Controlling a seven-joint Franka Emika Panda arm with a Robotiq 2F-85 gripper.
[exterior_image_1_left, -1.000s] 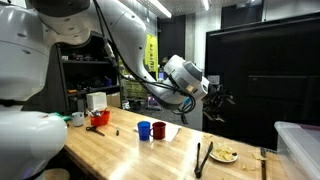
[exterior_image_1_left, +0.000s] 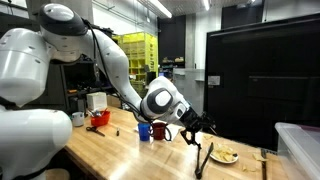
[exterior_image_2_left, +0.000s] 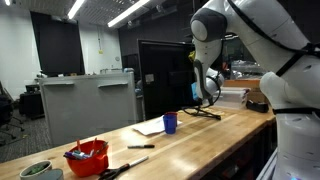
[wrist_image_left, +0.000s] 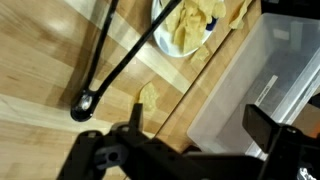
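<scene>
My gripper (exterior_image_1_left: 197, 129) hangs open above the table, with nothing between its fingers. In the wrist view its dark fingers (wrist_image_left: 112, 150) spread apart at the bottom. Beyond the gripper lies a pair of black tongs (wrist_image_left: 84, 104), its two arms running toward a white bowl (wrist_image_left: 155, 12) of yellow chips (wrist_image_left: 185, 25). One loose chip (wrist_image_left: 148, 97) rests on the wood between the tongs and a clear bin. In exterior view 1 the tongs (exterior_image_1_left: 199, 166) lie below the gripper, left of the bowl (exterior_image_1_left: 224, 156).
The clear bin (wrist_image_left: 222, 117) stands to the right in the wrist view. A blue mug (exterior_image_1_left: 144, 132) and a red mug (exterior_image_1_left: 158, 132) stand left of the arm's end. Farther left is a red basket (exterior_image_2_left: 87, 160). The near middle of the table is clear.
My gripper has come down toward the table and shifted left in exterior view 1. The tongs, bowl and mugs have not moved.
</scene>
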